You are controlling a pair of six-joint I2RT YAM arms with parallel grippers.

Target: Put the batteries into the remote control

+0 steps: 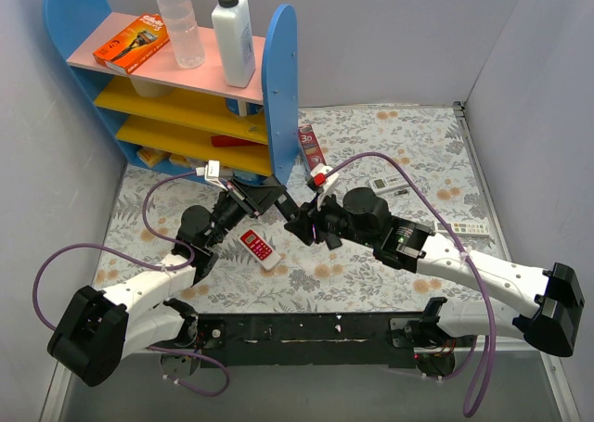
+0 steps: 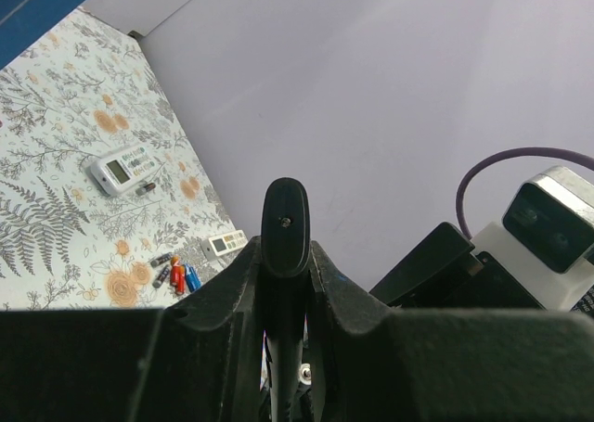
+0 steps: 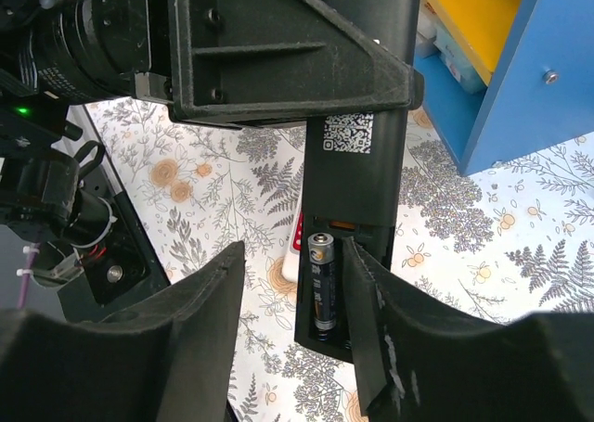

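The black remote control [image 1: 286, 205] is held above the table, tilted, with my left gripper [image 1: 265, 194] shut on its upper part. In the left wrist view the remote [image 2: 285, 255] is seen nearly end-on between the dark fingers. Its open battery compartment [image 3: 320, 338] faces the right wrist view, and one dark battery [image 3: 323, 283] with a silvery end lies in it. My right gripper is open around that battery. One finger [image 3: 209, 301] is clear to the left; the other finger [image 3: 364, 297] overlaps the compartment's right side, hiding part of it.
Loose batteries [image 2: 176, 275] lie on the table near a white remote [image 2: 225, 244]. A white device with a small screen [image 2: 126, 169] lies farther back. A red-and-white handset [image 1: 260, 249] lies below the arms. The blue shelf unit [image 1: 280, 88] stands close behind the left gripper.
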